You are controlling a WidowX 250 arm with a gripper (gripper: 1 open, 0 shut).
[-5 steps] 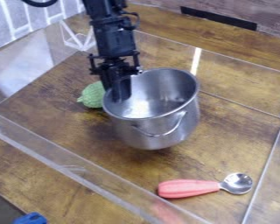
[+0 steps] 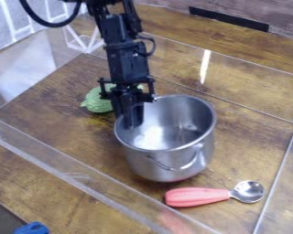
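Observation:
A steel pot [image 2: 174, 146] with a wire handle stands on the wooden surface in the middle. My gripper [image 2: 129, 114] reaches down to its left rim, shut, with its fingertips at the rim; whether the thin rim is between them is hard to tell. Behind the gripper, partly hidden, lies a green leafy vegetable [image 2: 95, 101].
A pink-handled scoop [image 2: 204, 196] lies in front of the pot. Clear low walls border the work area. A blue object [image 2: 32, 228] sits outside at the lower left. The back right and left front of the surface are free.
The pot has come down and a little toward the front since a second ago, along with my gripper. It now sits more upright.

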